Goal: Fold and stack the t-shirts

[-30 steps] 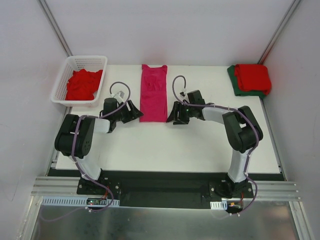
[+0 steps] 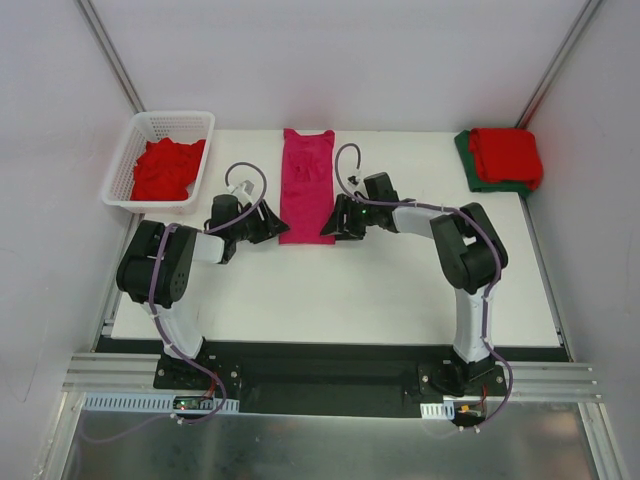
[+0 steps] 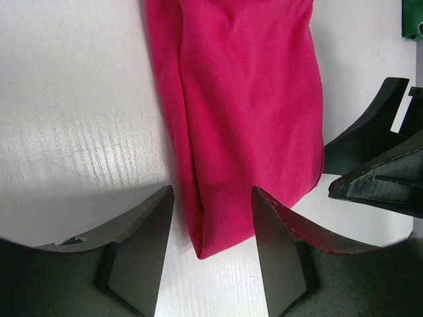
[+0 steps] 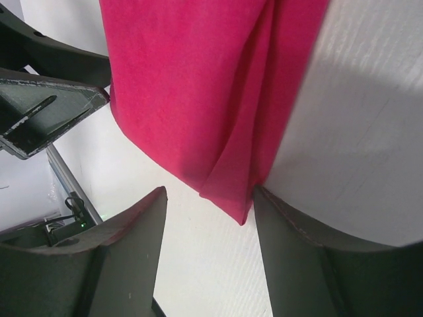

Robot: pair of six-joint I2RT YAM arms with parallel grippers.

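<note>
A pink t-shirt [image 2: 306,185] lies as a long folded strip in the middle of the table. My left gripper [image 2: 273,228] is at its lower left corner, fingers apart on either side of the edge fold, as the left wrist view [image 3: 211,197] shows. My right gripper [image 2: 340,225] is at the lower right corner, open, one fingertip touching the cloth edge in the right wrist view [image 4: 210,197].
A white basket [image 2: 130,180] with crumpled red shirts [image 2: 166,170] stands at the back left. A folded red shirt [image 2: 505,152] on a green one [image 2: 480,183] lies at the back right. The table's front is clear.
My right gripper has moved left onto the pink shirt's corner. My left gripper has shifted slightly right toward the cloth.
</note>
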